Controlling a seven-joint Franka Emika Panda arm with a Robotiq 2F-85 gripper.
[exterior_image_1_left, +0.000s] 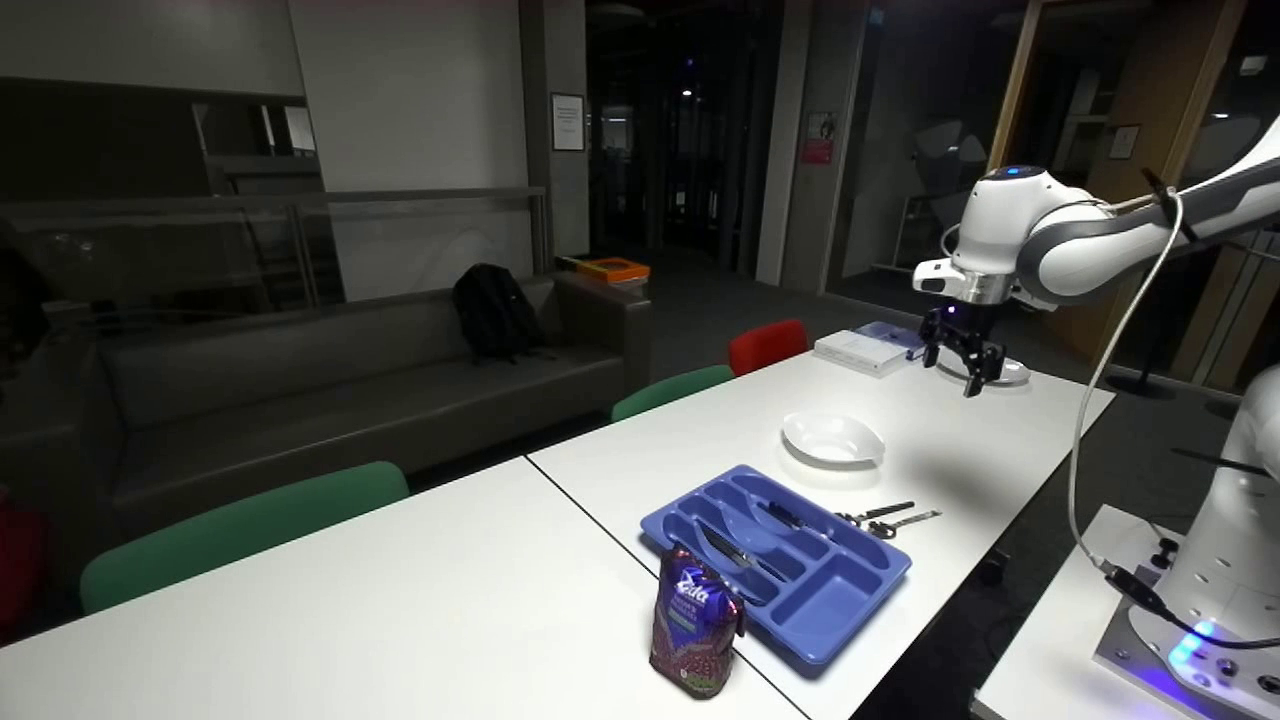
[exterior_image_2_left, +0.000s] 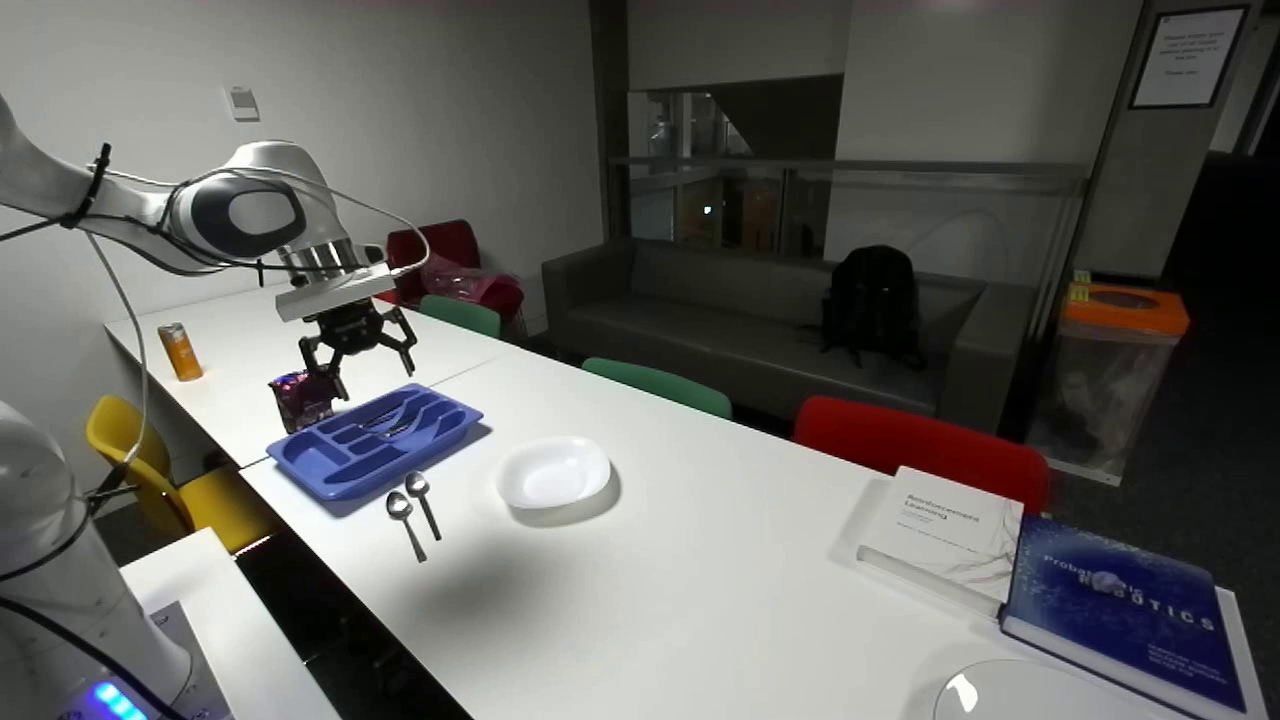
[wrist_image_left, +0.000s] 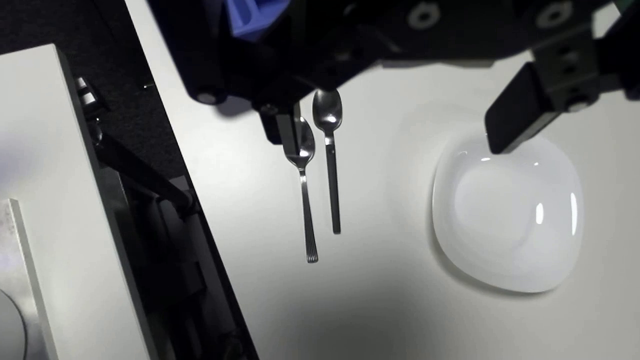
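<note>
My gripper is open above the table, with nothing between its widely spread fingers. Two spoons lie side by side on the white tabletop in the wrist view: a dark-handled spoon (wrist_image_left: 333, 180) and, left of it, a ribbed-handle spoon (wrist_image_left: 308, 216). The left finger overlaps that second spoon's bowl from this angle. A white bowl (wrist_image_left: 498, 210) sits to the right, partly behind the other finger. The blue cutlery tray (exterior_image_1_left: 828, 612) holds some cutlery, including a dark-handled piece (exterior_image_1_left: 782, 514), and stands beside the spoons.
A purple packet (exterior_image_1_left: 696, 624) stands against the tray's near side. Two books, one white (exterior_image_2_left: 942, 528) and one blue (exterior_image_2_left: 1116, 600), lie at the far end near a white plate (exterior_image_2_left: 1020, 694). An orange can (exterior_image_2_left: 180, 352) stands at the opposite end. Tabletop between bowl and books is clear.
</note>
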